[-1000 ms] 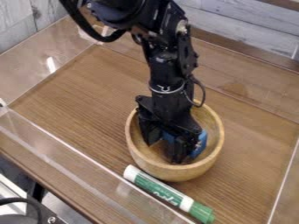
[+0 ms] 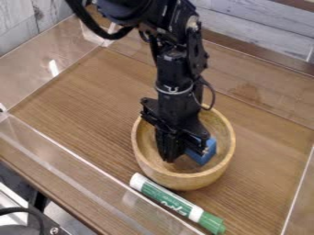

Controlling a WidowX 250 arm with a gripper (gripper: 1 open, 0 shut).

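Observation:
The black gripper (image 2: 162,141) reaches down into a tan wooden bowl (image 2: 185,181) in the middle of the view, its fingertips low at the bowl's left side. It looks shut; whether anything is between its fingers is hard to tell. A blue object (image 2: 204,152) sits in the bowl just right of the fingers, partly hidden by them.
A white and green tube (image 2: 175,205) lies in front of the bowl. The wooden table (image 2: 73,110) is clear to the left and right. A pale plank wall is at the back, and a dark cable is at the lower left.
The gripper's fingers have shifted slightly within the bowl, toward the left, and more of the bowl's inside shows around the blue object.

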